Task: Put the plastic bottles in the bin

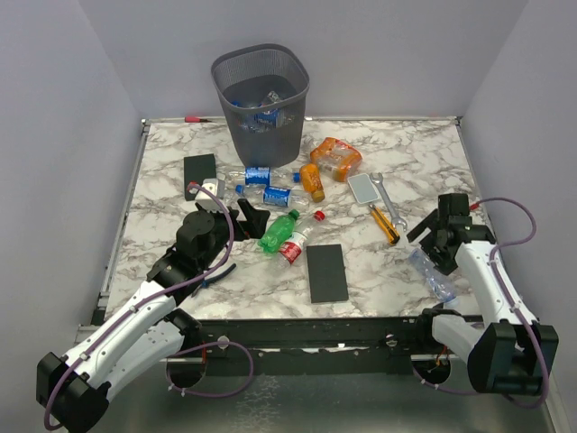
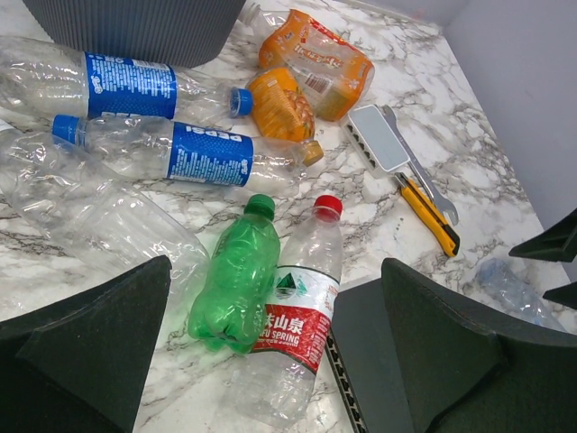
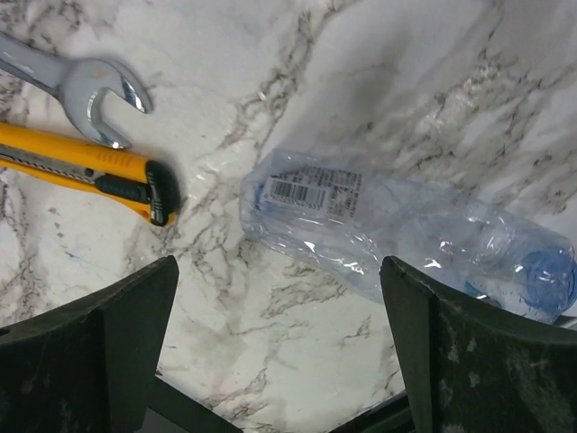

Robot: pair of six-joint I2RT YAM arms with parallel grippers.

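The grey bin (image 1: 266,135) at the back holds some bottles. My left gripper (image 1: 248,216) hangs open above blue-label bottles (image 2: 207,153), a green bottle (image 2: 230,289), a red-label water bottle (image 2: 293,334) and a large clear bottle (image 2: 90,207). Orange-label bottles (image 2: 311,68) lie near the bin. My right gripper (image 1: 424,234) stands open over a crumpled pale-blue bottle (image 3: 361,225), with nothing between its fingers.
A utility knife (image 1: 383,224), wrench (image 1: 388,198) and small pale tablet-like item (image 1: 362,188) lie in the middle right. Dark pads (image 1: 326,273) lie front centre and back left. The back right of the table is clear.
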